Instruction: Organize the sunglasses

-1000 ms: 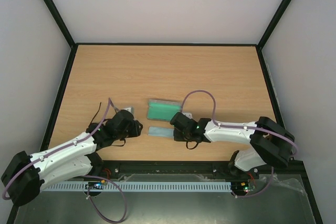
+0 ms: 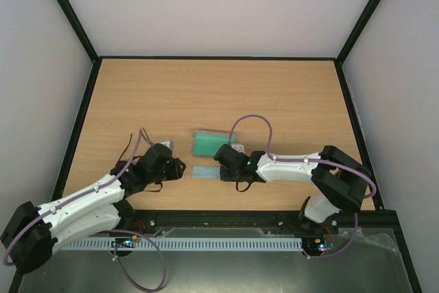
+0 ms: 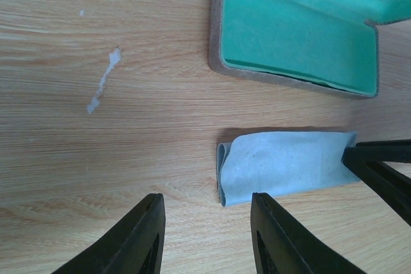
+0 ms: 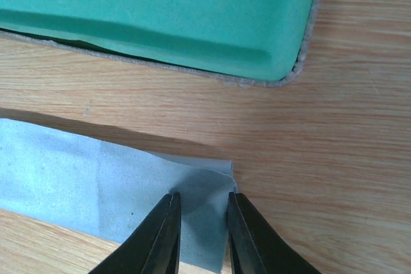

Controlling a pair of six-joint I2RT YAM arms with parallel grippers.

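A light blue folded cloth [image 3: 279, 162] lies flat on the table, below an open case with teal lining [image 3: 295, 36]; no sunglasses are visible. My right gripper is at the cloth's right end, fingertips apart on it, part open; whether it grips any fabric is unclear. In the left wrist view my left gripper stands open with nothing between its fingers, left of the cloth.
The wooden table [image 2: 212, 87] is clear across its back. The case [image 2: 206, 143] sits just behind the cloth. A pale scuff mark [image 3: 103, 81] shows on the tabletop. Dark frame edges and walls bound the sides.
My right arm has moved slightly left and toward the back, over the cloth's right end. My left arm has barely moved.
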